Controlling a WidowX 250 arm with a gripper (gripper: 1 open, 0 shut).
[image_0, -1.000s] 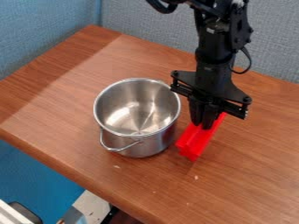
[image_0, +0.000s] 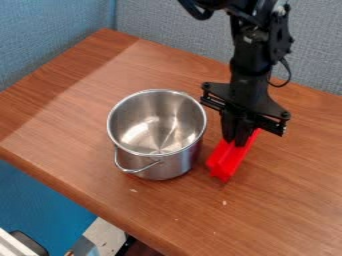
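A red block (image_0: 226, 161) lies on the wooden table just right of a steel pot (image_0: 151, 135) with a wire handle. My black gripper (image_0: 238, 134) is lowered over the block's far end, its fingers at the block. Whether they are closed on it cannot be made out.
The wooden tabletop (image_0: 94, 65) is clear at the back left and on the right. Blue and grey padded walls stand behind. The table's edge runs along the lower left, with blue floor beyond.
Over the last second my arm has shifted slightly to the right. The red block and pot look almost unchanged.
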